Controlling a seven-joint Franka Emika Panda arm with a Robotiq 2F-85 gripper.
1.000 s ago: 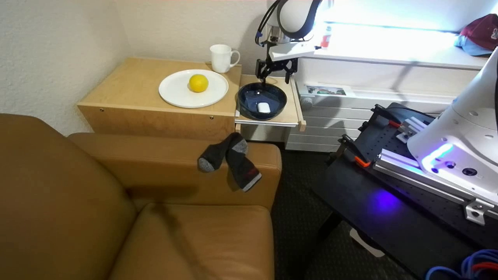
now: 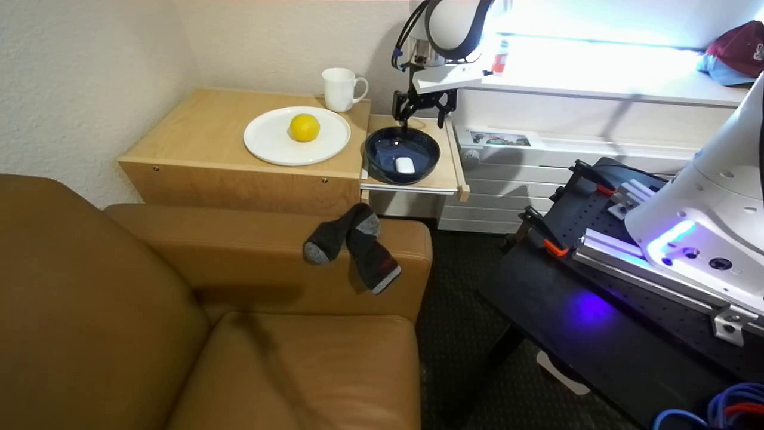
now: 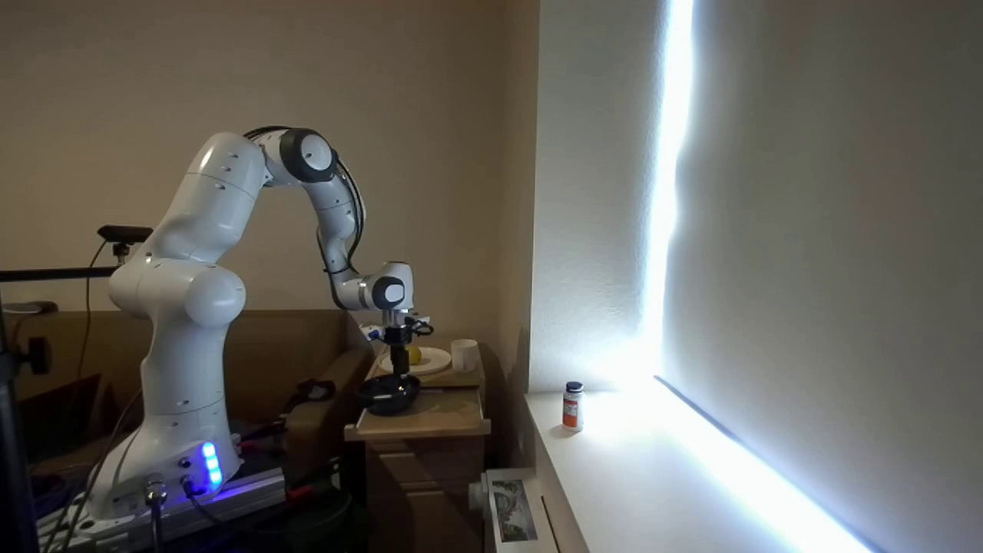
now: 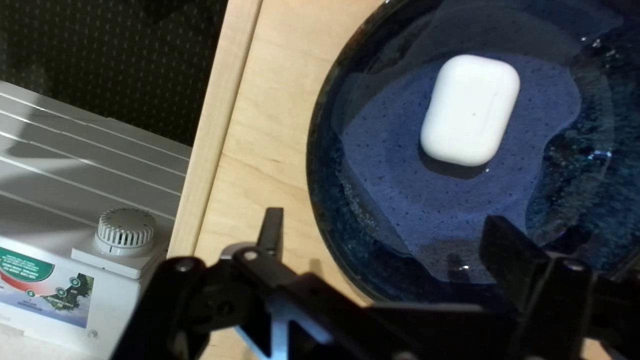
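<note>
My gripper is open, its two dark fingers far apart and nothing between them. In exterior view 1 the gripper (image 2: 424,123) hangs at the back rim of a dark blue bowl (image 2: 379,166). The bowl rests on a pulled-out wooden shelf or drawer top. Inside the bowl lies a white rounded case (image 4: 471,111), apart from my fingers. One finger reaches over the bowl in the wrist view, while the other is over the wood outside its rim. Whether a fingertip touches the rim, I cannot tell.
Left of the bowl, a white plate (image 2: 266,143) carries a yellow lemon-like fruit (image 2: 304,128). A white mug (image 2: 338,89) stands behind the plate. Dark socks (image 2: 369,254) lie on the brown sofa arm (image 2: 215,218). A radiator (image 2: 494,193) runs beside the drawer.
</note>
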